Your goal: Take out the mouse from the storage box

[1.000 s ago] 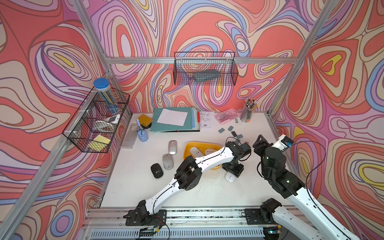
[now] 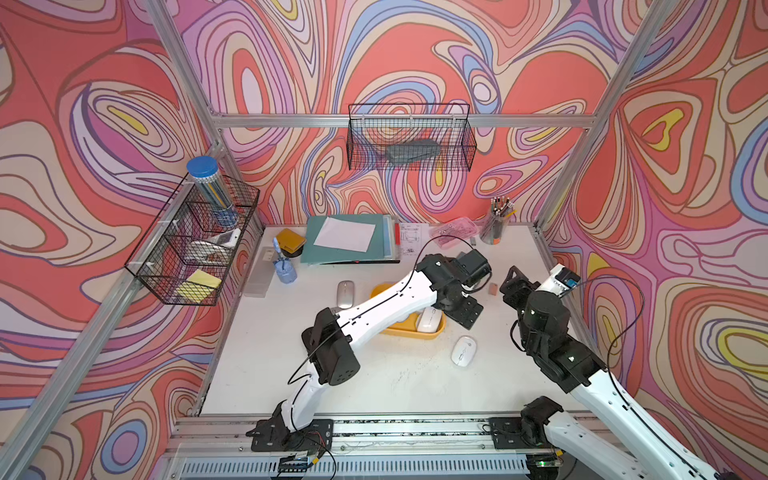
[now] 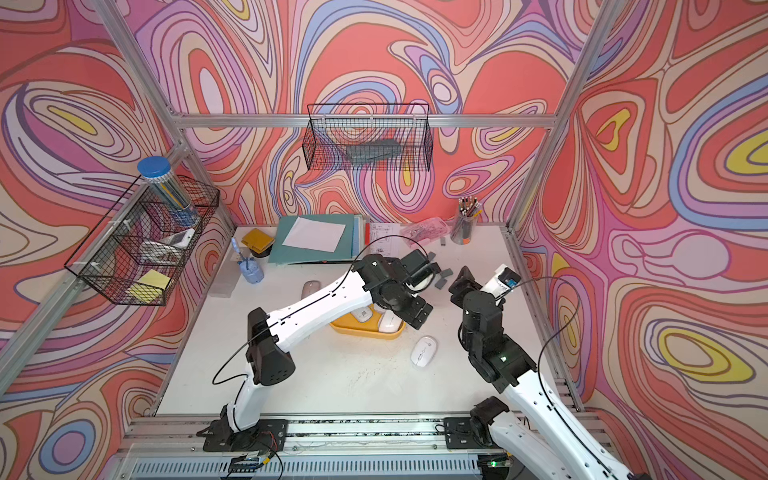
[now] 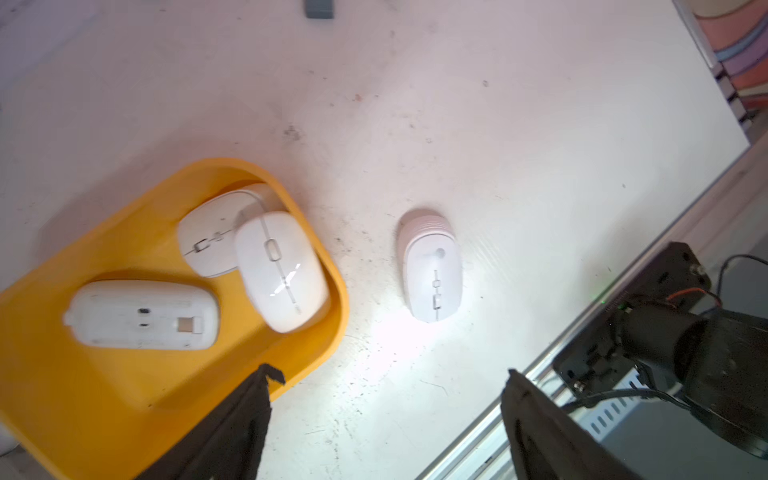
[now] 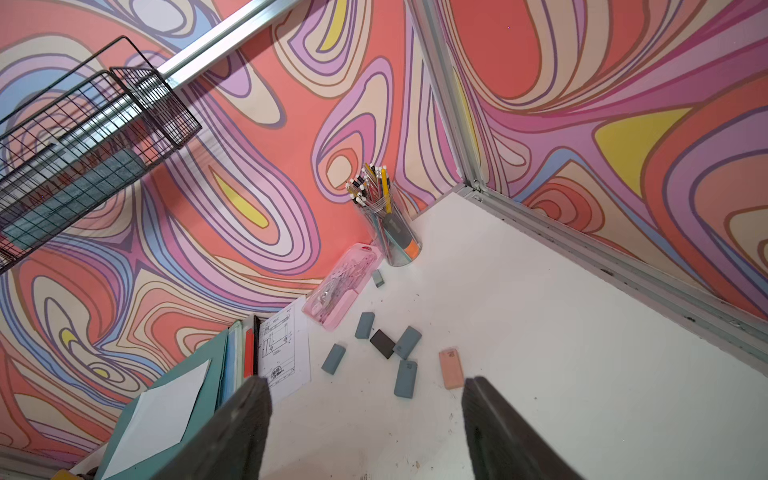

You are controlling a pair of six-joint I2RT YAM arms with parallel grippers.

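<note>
In the left wrist view the yellow storage box (image 4: 184, 432) lies at the left with two white mice inside, a front mouse (image 4: 281, 272) leaning on a second mouse (image 4: 212, 240), and a white stick-like device (image 4: 144, 314). Out on the bare table to the box's right sits another white mouse (image 4: 433, 272). Above box and table my left gripper hovers, open and empty, its fingers (image 4: 240, 424) wide apart. My right gripper stands open over the right side with nothing between its fingers. The left arm covers part of the box from above.
Grey erasers (image 5: 405, 378) and a pink eraser (image 5: 451, 368) lie at the back right. Behind them are a pink case (image 5: 344, 286) and a pencil cup (image 5: 392, 228). Green folders (image 2: 352, 254) rest at the back. The front of the table is clear.
My left gripper has moved up off the mouse on the table and toward the box. That mouse now lies uncovered. The right arm shifted slightly.
</note>
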